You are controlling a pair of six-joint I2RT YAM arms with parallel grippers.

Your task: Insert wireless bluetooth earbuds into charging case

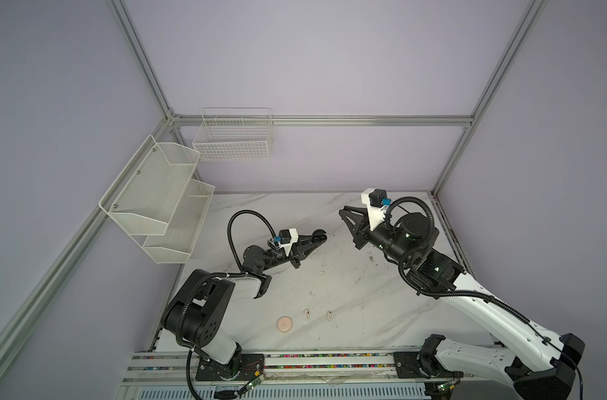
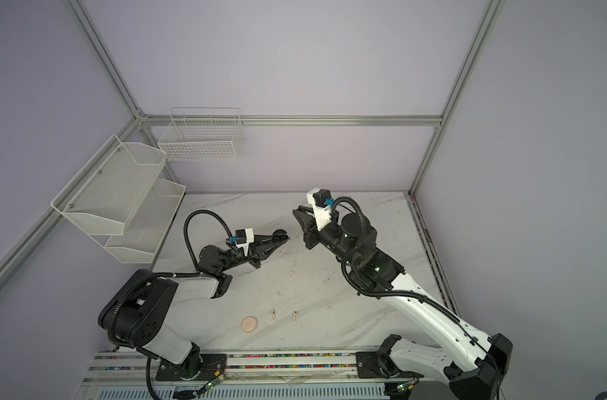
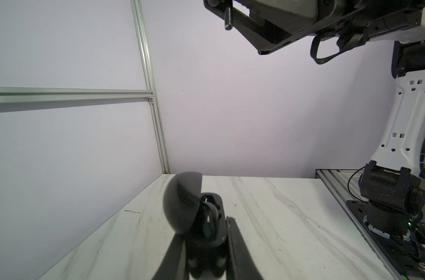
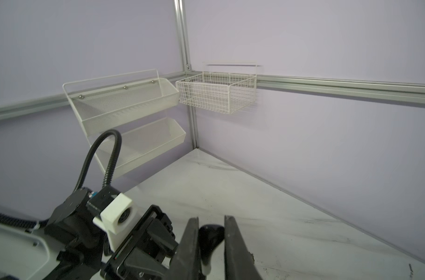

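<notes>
In the left wrist view, a black charging case [image 3: 180,200] with its lid raised is gripped by my left gripper, shut on it. A dark, glossy shape shows inside the case; I cannot tell whether it is an earbud. The right wrist view has a black earbud [image 4: 210,235] pinched between the fingers of my right gripper. Both grippers are above the table, the right one [image 1: 347,217] apart from the case [image 1: 318,235], to its right and farther back. From above, the earbud is too small to make out.
On the front of the marble table [image 1: 356,293] lie a round pinkish case [image 1: 285,324] and two small pinkish earbuds, one [image 1: 307,313] left of the other [image 1: 329,315]. White mesh shelves [image 1: 158,193] and a wire basket [image 1: 233,138] hang at the left and back.
</notes>
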